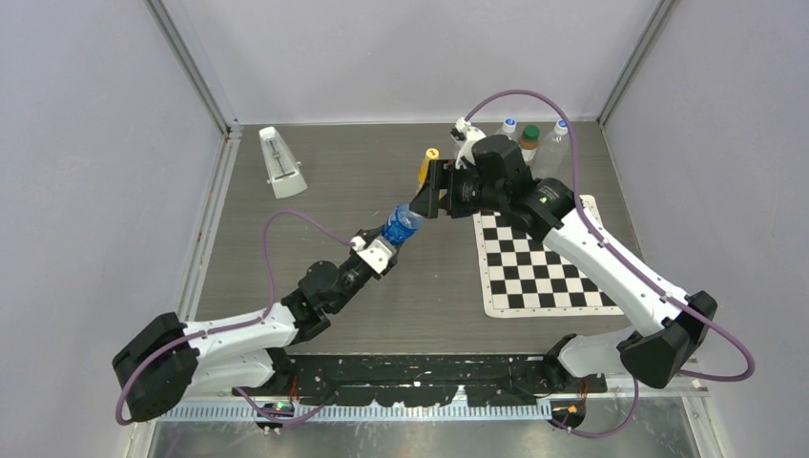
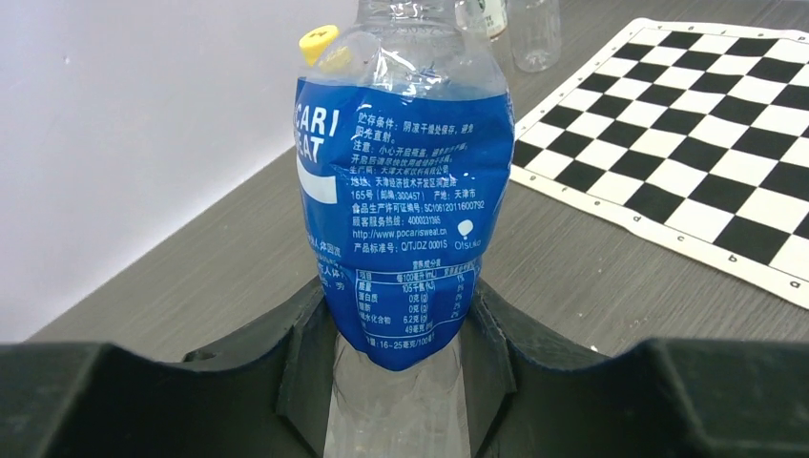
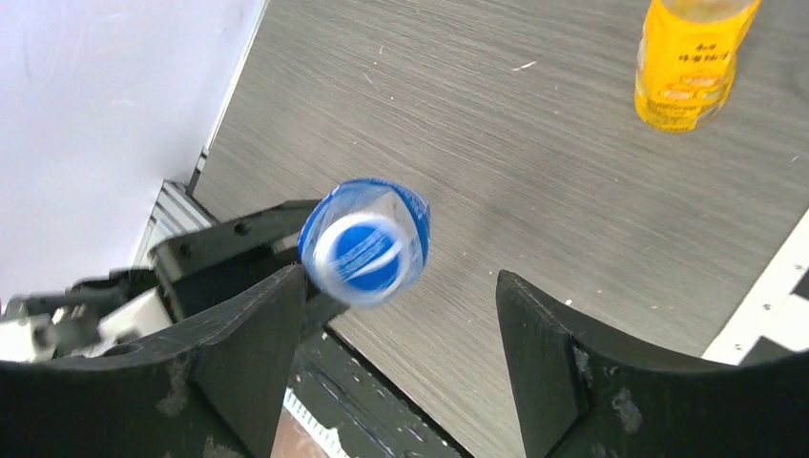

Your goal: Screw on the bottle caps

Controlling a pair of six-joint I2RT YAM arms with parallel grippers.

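My left gripper [image 1: 382, 243] is shut on the clear Pocari Sweat bottle [image 2: 405, 191] with a blue label, held tilted toward my right gripper [image 1: 425, 200], whose fingers are part open by the bottle's top. In the right wrist view a blue and white cap [image 3: 364, 256] shows at the bottle's top, between and slightly above the open fingers; whether it is screwed tight I cannot tell. The upper end of the bottle is cropped in the left wrist view.
An orange bottle [image 3: 682, 67] stands just behind the hands. Several bottles [image 1: 553, 148] stand at the back right, beside a checkered board [image 1: 544, 286]. A white metronome [image 1: 282, 167] lies at the back left. The table's left and front are otherwise clear.
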